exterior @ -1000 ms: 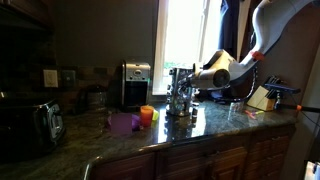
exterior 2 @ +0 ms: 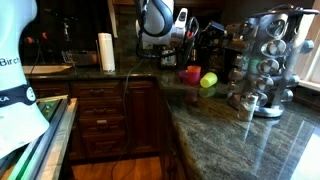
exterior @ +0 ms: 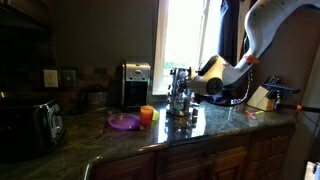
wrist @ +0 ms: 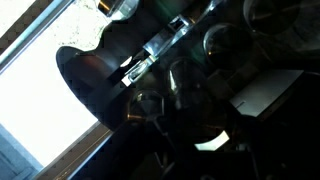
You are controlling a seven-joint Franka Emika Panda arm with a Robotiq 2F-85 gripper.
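At the spice rack point(exterior: 180, 97) by the window, my gripper point(exterior: 188, 82) reaches in from the right; its fingers blend into the dark rack there. The wrist view is very dark. Near its middle a dark glossy object point(wrist: 188, 92) sits between the fingers, which look shut on it; its outline is mostly lost, and whether it still touches the rack cannot be told. Round jar ends point(wrist: 222, 42) show close by. In the second exterior view the rack, with jars in tiers, stands at the right.
A purple plate point(exterior: 124, 121), an orange cup point(exterior: 147, 115) and a yellow-green cup point(exterior 2: 208, 80) stand on the counter. A coffee maker point(exterior: 136, 86) is behind them, a toaster to the left and a knife block point(exterior: 262, 98) to the right. A small jar point(exterior 2: 247, 106) stands before the rack. The front counter is clear.
My arm has shifted slightly near the rack, its wrist tilting a little. A second ago the purple item looked taller and squarer; now it shows as a flat oval.
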